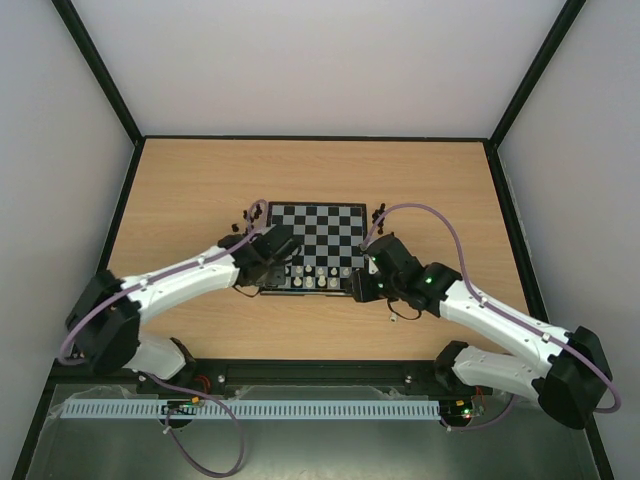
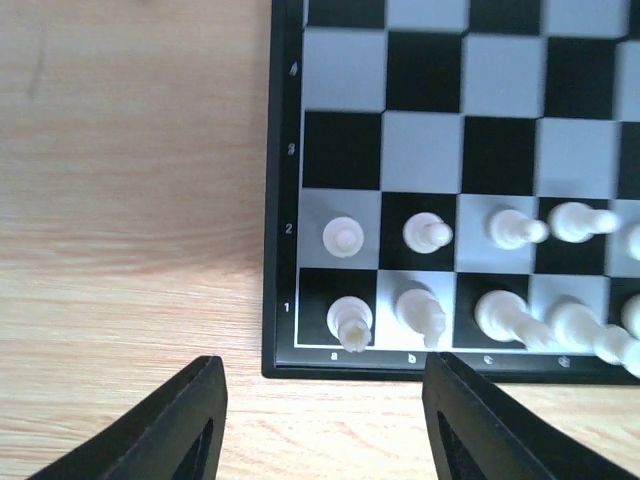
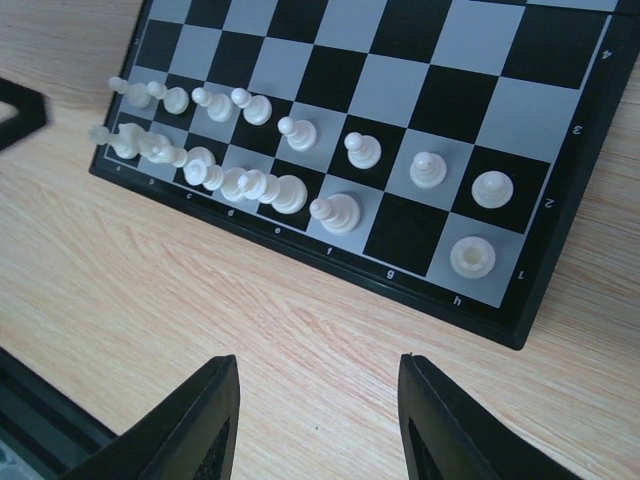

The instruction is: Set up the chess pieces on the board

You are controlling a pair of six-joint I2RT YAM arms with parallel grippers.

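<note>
The chessboard (image 1: 318,230) sits mid-table, with white pieces along its two nearest rows. In the left wrist view my left gripper is open above the board's near left corner, nothing between its fingers; a pawn (image 2: 343,236) and a rook (image 2: 351,323) stand there. In the right wrist view my right gripper is open over bare wood in front of the board's right end, where a rook (image 3: 472,256) stands on h1 and a pawn (image 3: 491,189) on h2. The g1 square is empty.
Dark pieces (image 1: 379,216) lie beside the board at right, and more at left. A small pale piece (image 1: 393,319) is on the table near the right arm. The back of the table is clear.
</note>
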